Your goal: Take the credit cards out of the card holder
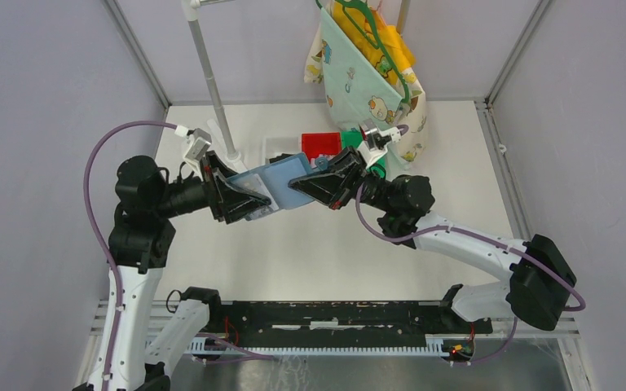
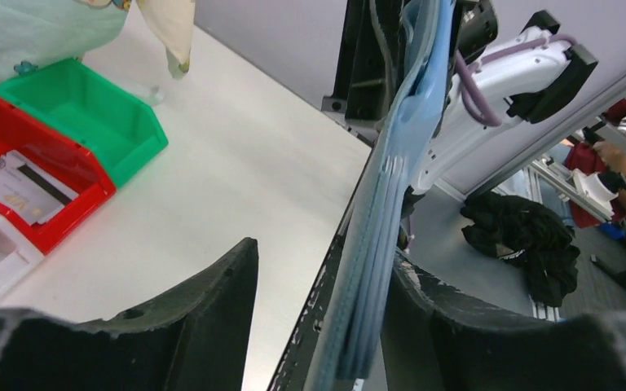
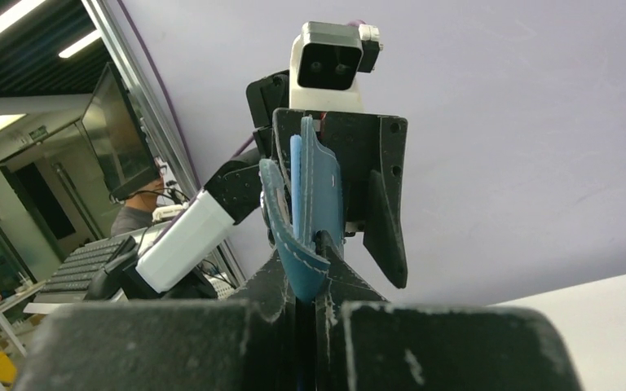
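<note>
A blue folding card holder (image 1: 281,176) is held in the air between my two arms, opened out. Near its right end my right gripper (image 1: 313,191) is shut on it; in the right wrist view its folded layers (image 3: 320,183) rise edge-on from between the fingers. My left gripper is open around the other end. In the left wrist view the holder (image 2: 387,199) passes close by the right finger (image 2: 428,305), with a clear gap to the left finger (image 2: 232,297). A pale pocket panel (image 1: 253,186) shows beside the left fingers; single cards cannot be made out.
Behind the holder stand a red bin (image 1: 319,144) with light, card-like pieces (image 2: 26,186) inside, a green bin (image 2: 90,114) and a white bin (image 2: 2,281) with dark items. Cloths hang at the back. The front table (image 1: 310,261) is clear.
</note>
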